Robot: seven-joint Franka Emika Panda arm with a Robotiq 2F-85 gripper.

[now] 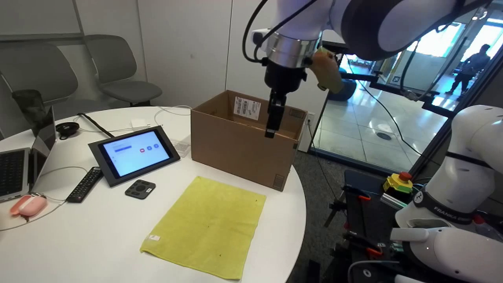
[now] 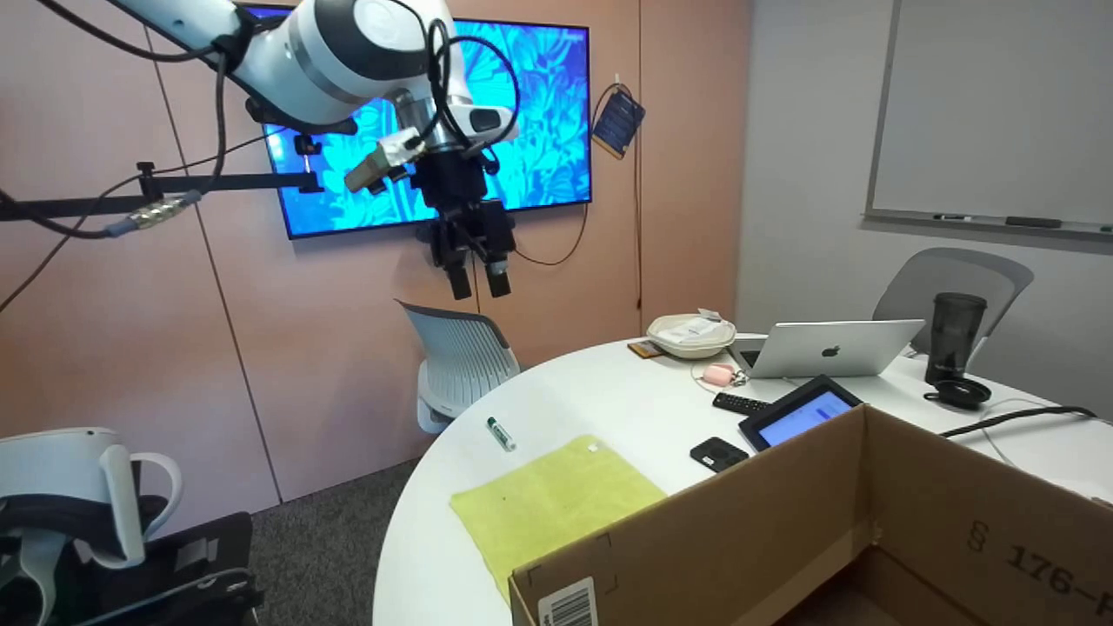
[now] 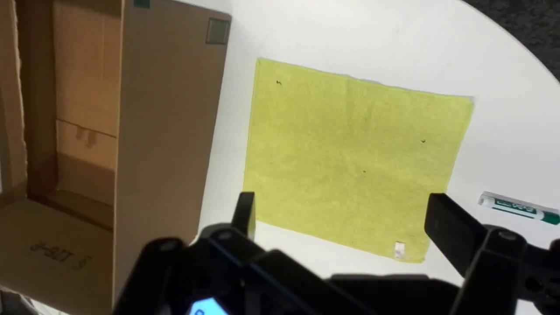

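Observation:
A yellow cloth (image 1: 210, 226) lies flat on the white round table, a small white tag at one corner. Beside it stands an open cardboard box (image 1: 240, 153); the part of its inside visible in the wrist view looks empty. A green-and-white marker (image 3: 519, 208) rests on the table past the cloth's edge, and shows in exterior view 2 too. High above the table, my gripper (image 2: 479, 291) is open and holds nothing. From the wrist camera, the cloth (image 3: 351, 157) appears beyond and between the spread fingers, well below them.
A tablet (image 1: 135, 153), a black remote (image 1: 85, 184) and a small dark puck-like control (image 1: 140, 189) sit left of the cloth. Farther off are a laptop (image 2: 835, 349), a pink case (image 2: 719, 375) and a bowl (image 2: 690, 334). Bare tabletop surrounds the cloth.

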